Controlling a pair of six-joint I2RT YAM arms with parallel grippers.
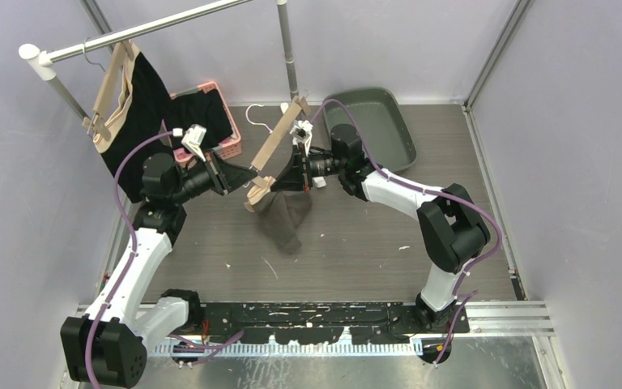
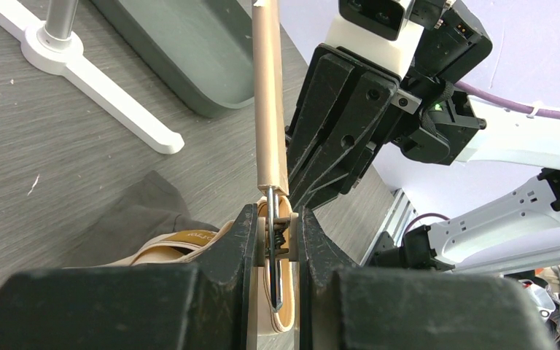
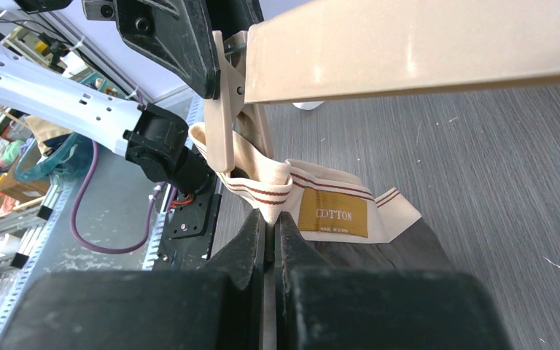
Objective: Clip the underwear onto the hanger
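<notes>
The wooden clip hanger (image 1: 279, 130) is held between both arms at the centre. Dark grey underwear (image 1: 283, 223) with a cream waistband (image 3: 335, 204) hangs below it. My left gripper is at the hanger's end clip (image 2: 277, 240), its fingers pressing on it from either side. My right gripper is shut on the waistband, just below the clip's wooden jaws, with the waistband's folded edge lying at them.
A rail stands at the back left with dark garments (image 1: 146, 97) hung on it, above a pink basket (image 1: 231, 146). A grey tray (image 1: 381, 121) is at the back right. The front floor is clear.
</notes>
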